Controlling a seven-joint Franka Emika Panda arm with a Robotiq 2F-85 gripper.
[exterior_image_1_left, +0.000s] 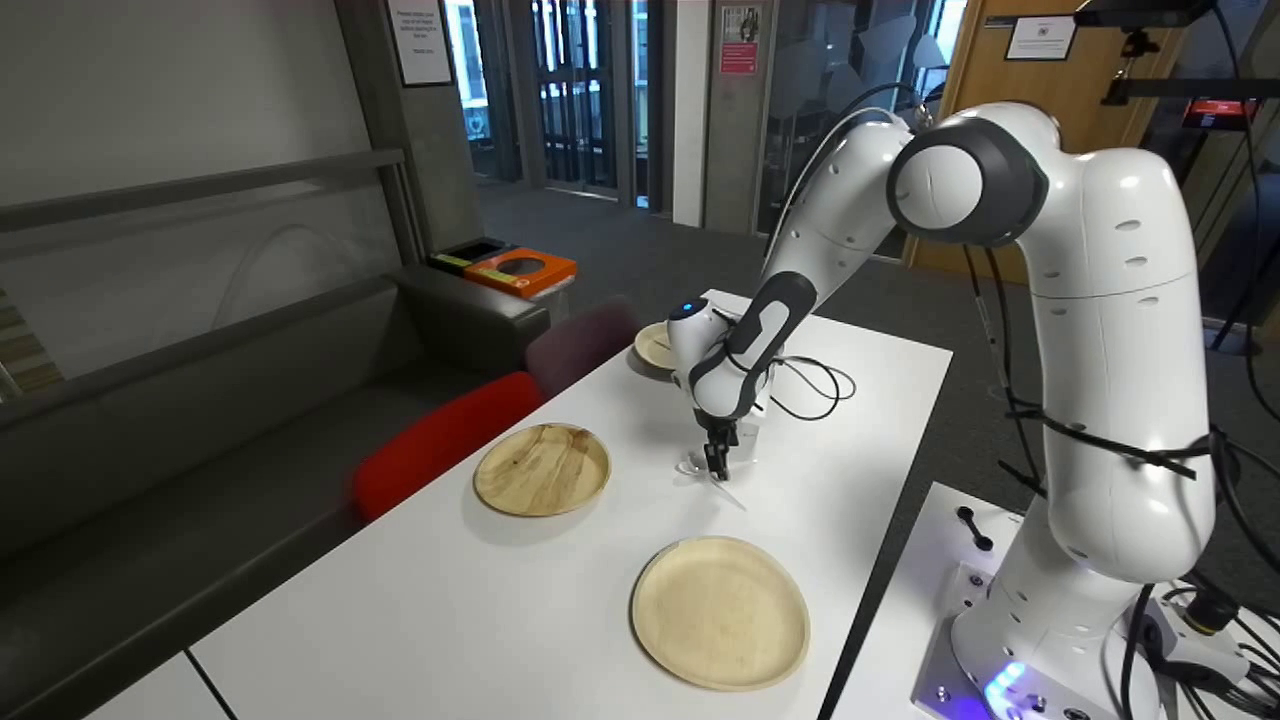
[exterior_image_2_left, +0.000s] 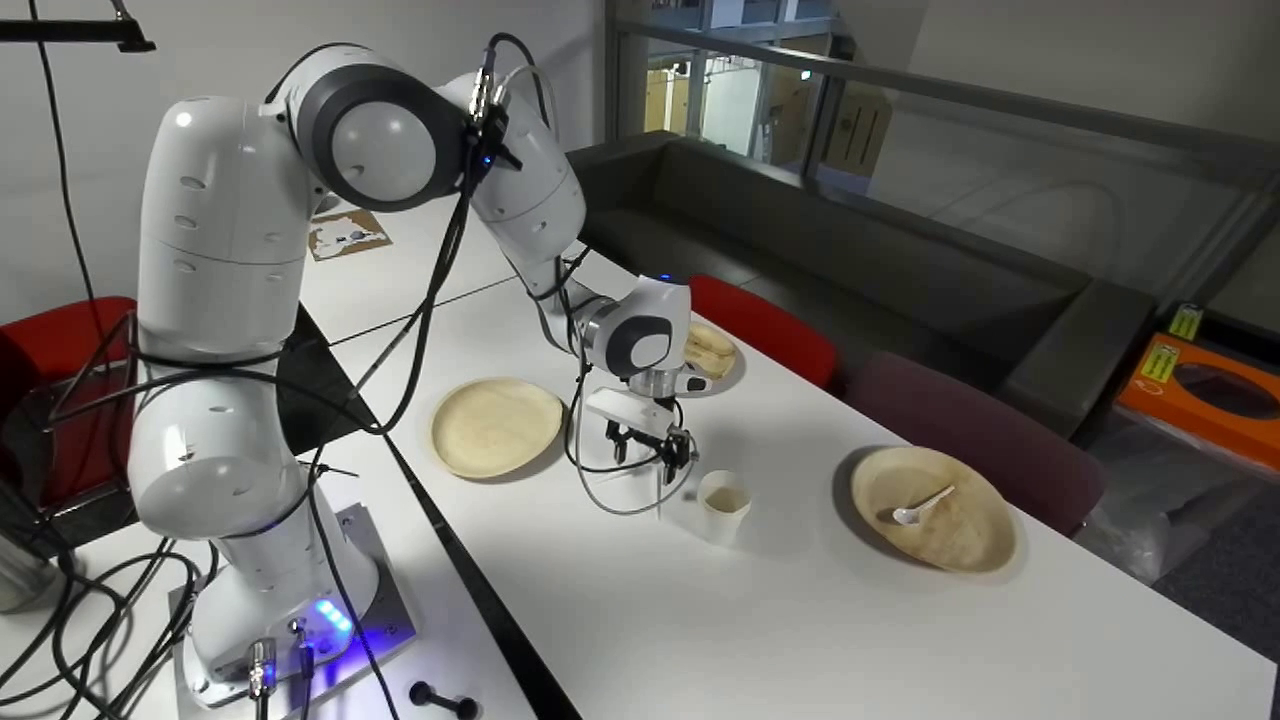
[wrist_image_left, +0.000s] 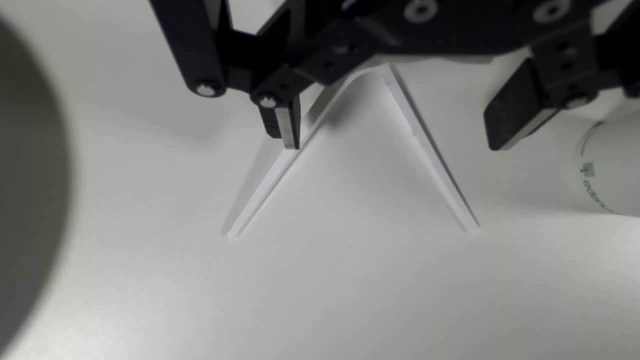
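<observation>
Two slim white handles lie on the table in a V shape in the wrist view: a left handle and a right handle. Their upper ends run beneath my gripper, which is open with its fingers spread wide and nothing gripped. The left finger overlaps the left handle in this view; I cannot tell if they touch. In exterior view 1, a white spoon rests on the table, its bowl end partly behind the gripper. Exterior view 2 shows the gripper low over the table.
A white cup stands close beside the gripper. One wooden plate holds a small white spoon. Two other wooden plates, one round and pale and one grained, lie around the arm. The front left of the table is clear.
</observation>
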